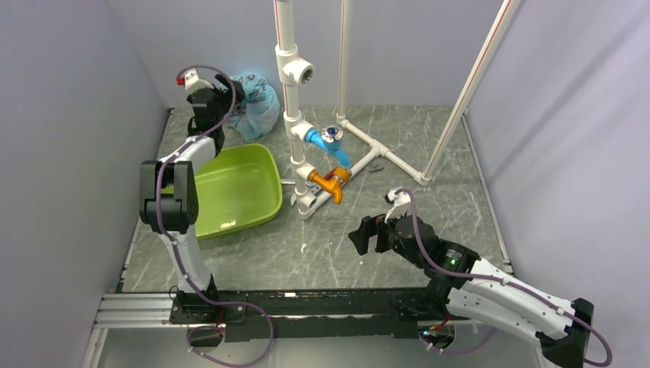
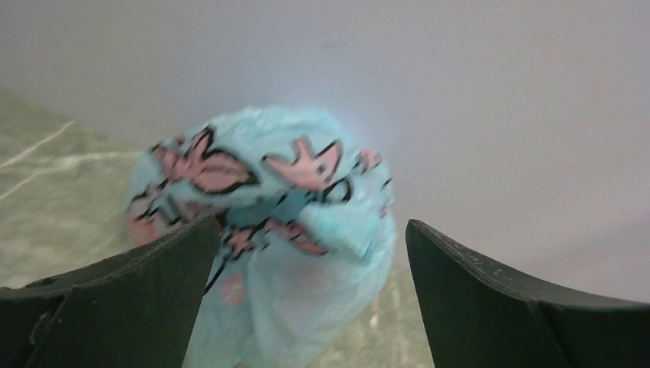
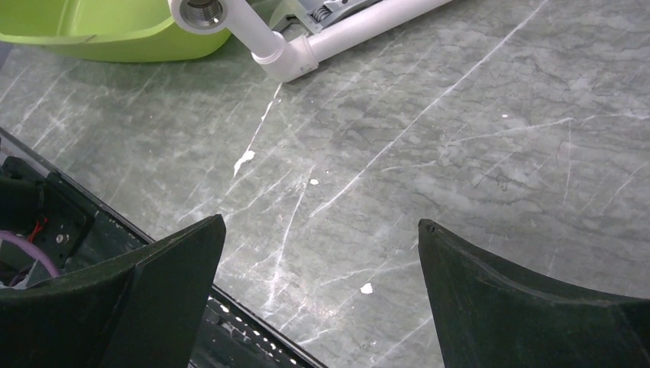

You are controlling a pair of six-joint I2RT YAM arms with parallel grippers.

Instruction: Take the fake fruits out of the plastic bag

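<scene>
A light blue plastic bag (image 1: 258, 107) with pink starfish prints stands in the back left corner area. In the left wrist view the bag (image 2: 295, 188) bulges between and beyond my open fingers, its mouth folded over in front. No fruit shows; whatever lies inside is hidden. My left gripper (image 1: 239, 90) is at the bag's left side in the top view, partly covering it; whether it touches the bag I cannot tell. My right gripper stands open over bare floor at the front right, nothing between its fingers.
A green tray (image 1: 238, 192), its visible part empty, lies in front of the bag, partly under the left arm. Right of it rises a white pipe stand (image 1: 293, 146) with a blue tap (image 1: 331, 142) and an orange tap (image 1: 328, 184). The front middle floor is clear.
</scene>
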